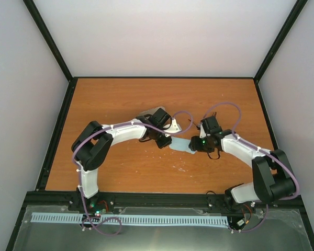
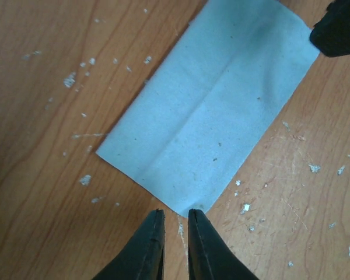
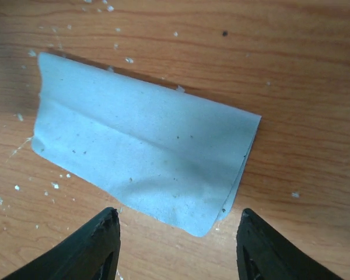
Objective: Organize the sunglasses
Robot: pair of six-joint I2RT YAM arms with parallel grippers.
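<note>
A light blue cloth [image 1: 180, 144] lies folded flat on the wooden table between my two grippers, and fills much of both wrist views. My left gripper hangs over its near corner, fingertips slightly apart with nothing between them. My right gripper is over the cloth's other end, fingers apart and empty. I cannot make out any sunglasses.
A grey-brown object [image 1: 149, 111] lies partly hidden behind the left arm. The table's back [image 1: 167, 91] and front are clear. Small pale flecks are scattered around the cloth.
</note>
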